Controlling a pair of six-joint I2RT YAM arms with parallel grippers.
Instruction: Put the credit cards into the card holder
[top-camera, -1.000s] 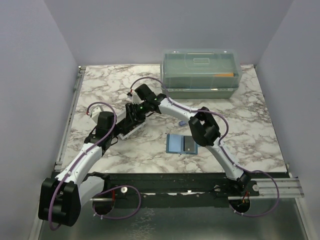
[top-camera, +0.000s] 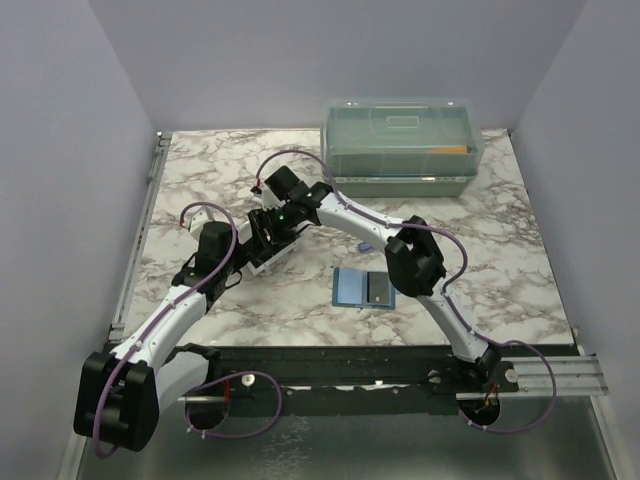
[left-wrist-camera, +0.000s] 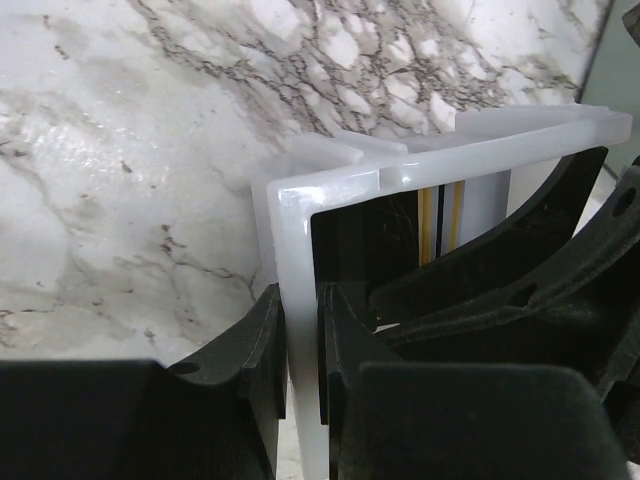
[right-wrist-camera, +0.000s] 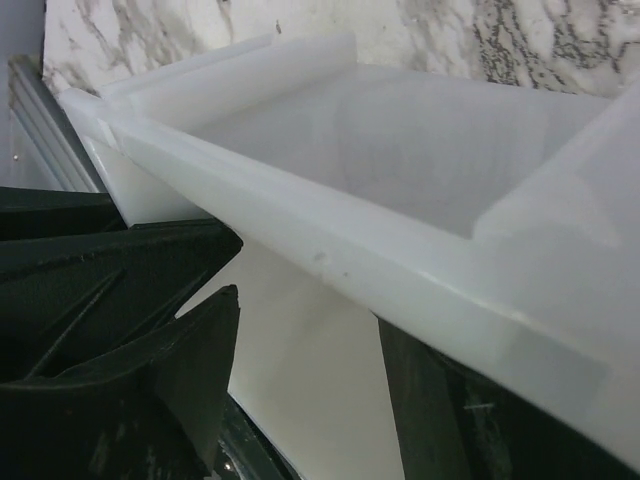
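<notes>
A white card holder (left-wrist-camera: 440, 150) with dark and gold-edged cards (left-wrist-camera: 365, 240) inside is seen in the left wrist view. My left gripper is shut on its near white edge. In the top view both grippers meet over the holder at the left of the table. My right gripper is part open; in the right wrist view its fingertips are beside and under the holder's white rim (right-wrist-camera: 280, 210), with the left gripper's dark body behind at the left. Whether it touches the holder is unclear.
A green translucent box (top-camera: 400, 140) stands at the back right. A blue open case (top-camera: 350, 287) lies at front centre, with a small blue item (top-camera: 364, 246) above it. The right side is otherwise clear.
The right arm has shifted slightly right over the holder, and the left arm a little with it. The other objects are unmoved.
</notes>
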